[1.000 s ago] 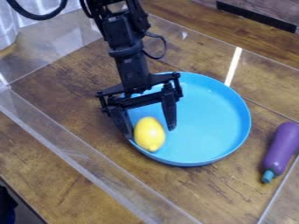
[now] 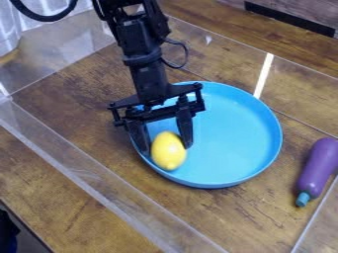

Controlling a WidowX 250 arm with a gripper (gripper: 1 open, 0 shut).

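Observation:
A yellow oval object (image 2: 168, 151), lemon-like, rests in a round blue plate (image 2: 240, 138) near its left side. The black gripper (image 2: 161, 133) is low over the plate, its fingers coming down around the upper part of the yellow object. It looks closed in on that object, though the fingertips are partly hidden against the dark linkage.
A purple eggplant-like object (image 2: 315, 170) lies on the wooden table (image 2: 79, 89) right of the plate. Clear plastic edges run along the left and lower side of the workspace.
The gripper's fingers have drawn slightly inward around the yellow object, which has shifted very little. The plate and purple object stay put.

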